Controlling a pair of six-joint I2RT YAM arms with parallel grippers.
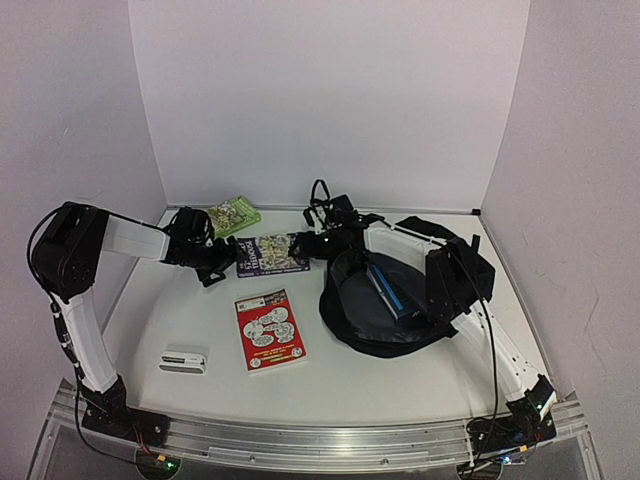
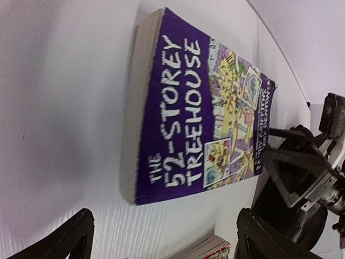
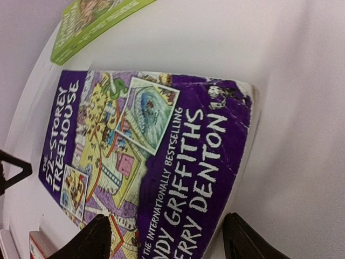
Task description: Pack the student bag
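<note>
The purple treehouse book (image 1: 272,255) lies flat at the back middle of the table. Its title end faces my left gripper (image 1: 222,262), which is open just off the book's left end with nothing between its fingers. At the opposite end is my right gripper, its fingers apart. One finger (image 3: 242,237) stands against the book's side edge and the other is over the cover; no grip on it shows. The black bag (image 1: 360,340) lies open on the right, with a blue item (image 1: 386,292) inside. A red book (image 1: 270,332) lies in the middle front.
A green book (image 1: 232,215) lies at the back left, behind my left gripper. Near the front left is a white case (image 1: 183,362). Walls close in the back and sides. Bare table stretches between the white case and the left arm.
</note>
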